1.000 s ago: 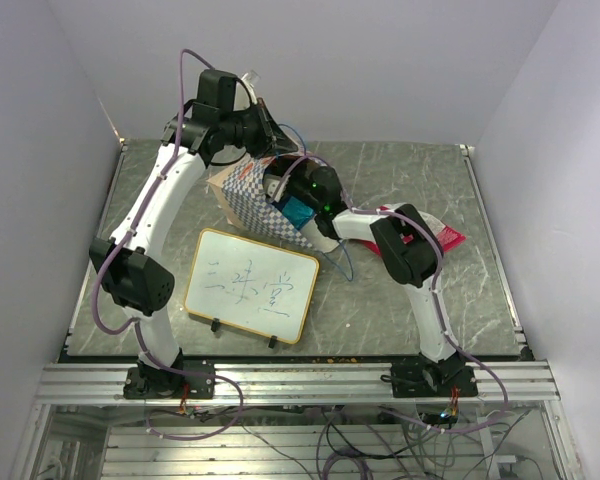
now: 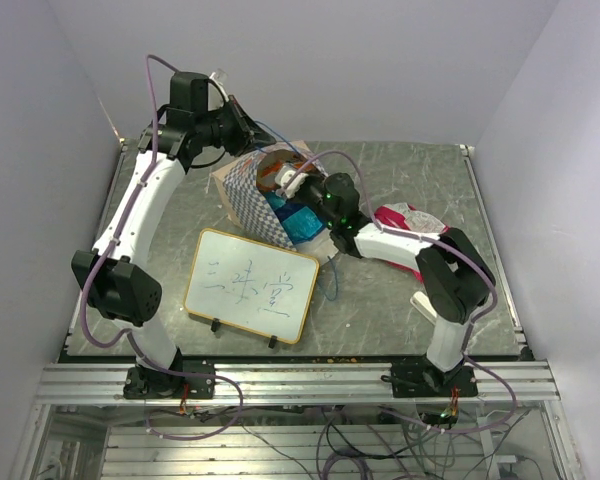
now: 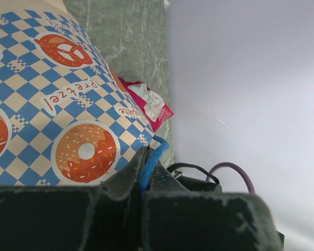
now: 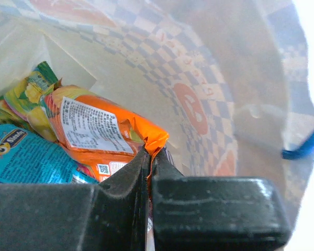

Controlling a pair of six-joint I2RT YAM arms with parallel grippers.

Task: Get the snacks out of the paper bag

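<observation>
A checked paper bag point(image 2: 248, 200) lies tilted on the table, its mouth facing right. My left gripper is shut on its blue handle point(image 3: 156, 157) above the upper rim. Inside the bag, my right gripper is shut on the gathered orange end of an orange snack pack point(image 4: 89, 125). Beside that pack lie a teal snack pack point(image 4: 31, 157) and a green-yellow one point(image 4: 34, 94). Part of the orange pack's lower side is hidden behind my right fingers point(image 4: 126, 170).
A red and white snack pack point(image 2: 412, 218) rests on the table at the right, partly under the right arm. The whiteboard point(image 2: 250, 288) stands in front of the bag. A small white object point(image 2: 423, 306) lies near the right arm. The right-hand tabletop is mostly bare.
My right gripper has drawn back slightly. The left gripper has moved a little leftward, with the handle.
</observation>
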